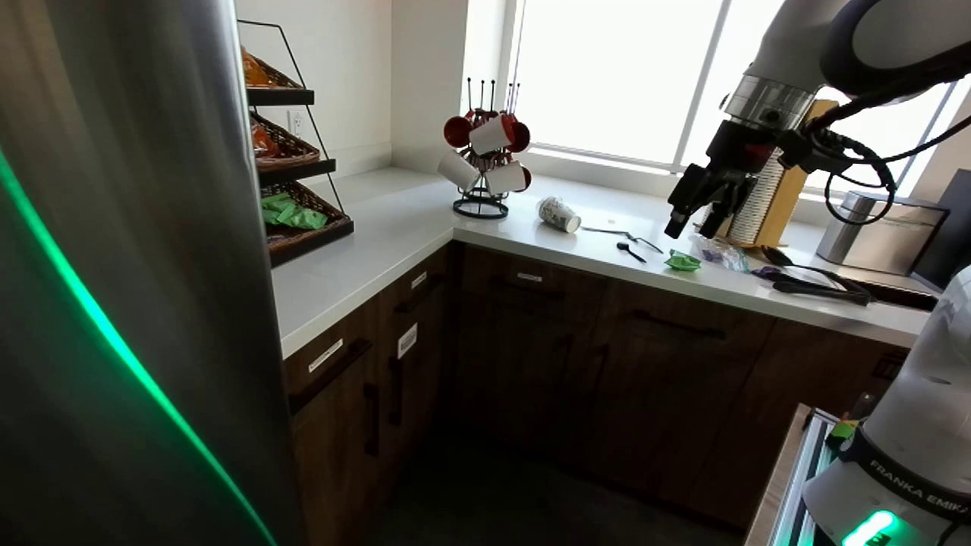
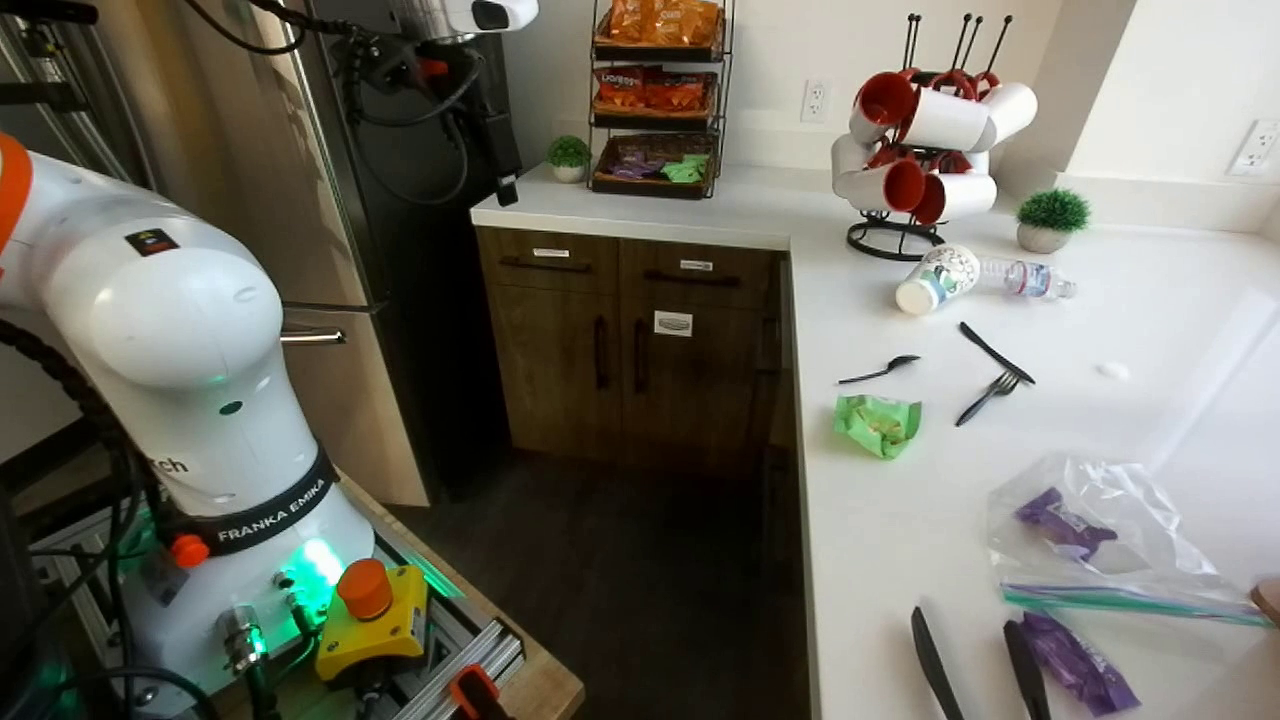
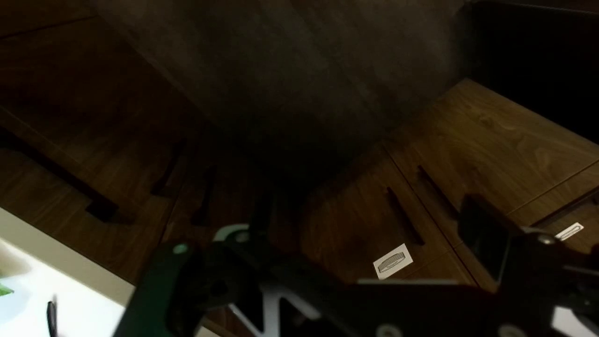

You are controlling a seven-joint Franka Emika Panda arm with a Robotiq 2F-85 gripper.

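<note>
With its fingers spread apart and nothing between them, my gripper (image 1: pixel 692 226) hangs in the air. The wrist view looks past the gripper at the dark floor and wooden cabinets. On the counter, a crumpled green packet (image 2: pixel 879 425) sits near the front edge, by a black spoon (image 2: pixel 879 370). Farther in lie a black knife (image 2: pixel 996 353) and a fork (image 2: pixel 987 397). A clear zip bag (image 2: pixel 1098 516) has one purple packet (image 2: pixel 1065 526) in it; another purple packet (image 2: pixel 1080 664) rests outside.
A mug rack (image 2: pixel 894 234) stands near the corner, with a tipped paper cup (image 2: pixel 939 280) and a plastic bottle (image 2: pixel 1039 280) beside it. The snack shelf (image 2: pixel 655 187) is on the far counter. The fridge (image 1: pixel 136 273) fills the left of the first exterior view.
</note>
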